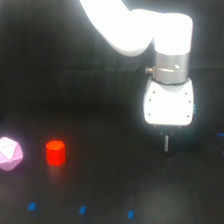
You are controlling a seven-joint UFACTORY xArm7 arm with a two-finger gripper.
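Over the right half of the dark surface hangs my white arm, ending in a gripper [166, 143] from which a thin, short rod points down. Separate fingers cannot be made out, so whether it is open or shut does not show. A red block [56, 153] with a hexagonal outline lies to the left, well apart from the rod. Beyond it, a pink many-sided block [10, 153] sits at the left edge of the view. Neither block touches my tool.
Small blue marks dot the surface: one at the lower left [31, 206], another blue mark [82, 210] beside it, and a third blue mark [130, 214] near the bottom. Between the rod and the red block the surface is clear.
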